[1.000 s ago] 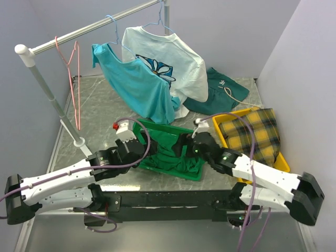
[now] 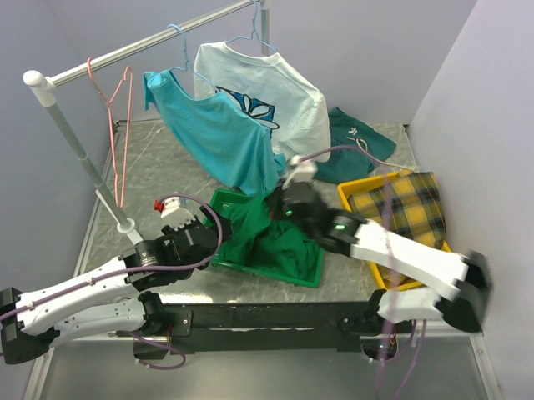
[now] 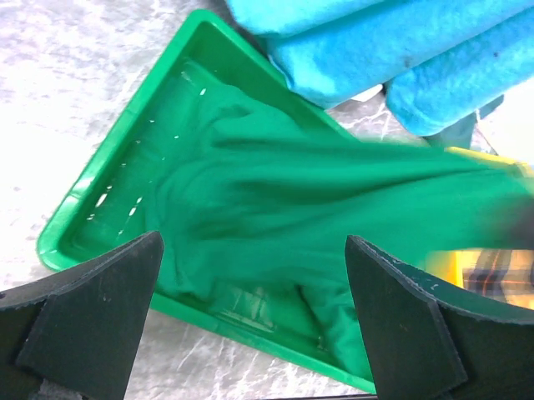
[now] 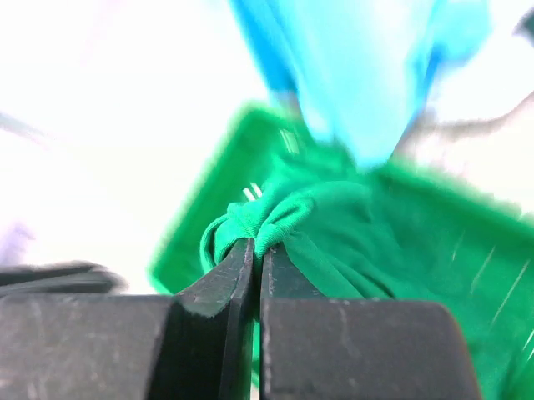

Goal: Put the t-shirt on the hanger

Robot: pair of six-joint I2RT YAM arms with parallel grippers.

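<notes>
Green t-shirt (image 2: 271, 242) cloth lies crumpled in the green tray (image 2: 319, 271), one part stretched up toward my right gripper (image 2: 274, 207). Bunched green fabric shows at the tips of that gripper, whose fingers are shut on it. In the left wrist view the shirt (image 3: 250, 192) runs taut toward the right edge, where the dark right gripper is blurred. My left gripper is open above the tray's left side, with no cloth gripped between its fingers. An empty pink hanger (image 2: 111, 104) hangs at the left of the rack.
On the rack (image 2: 150, 43) hang a turquoise shirt (image 2: 213, 133) and a white shirt (image 2: 292, 87); the turquoise one reaches down to the tray's far edge. A yellow tray (image 2: 450, 260) with plaid cloth stands at right. Dark green cloth (image 2: 334, 167) lies behind.
My right gripper went left and up over the tray, drawing green cloth with it. The left arm shifted slightly left. The pink hanger swung a little.
</notes>
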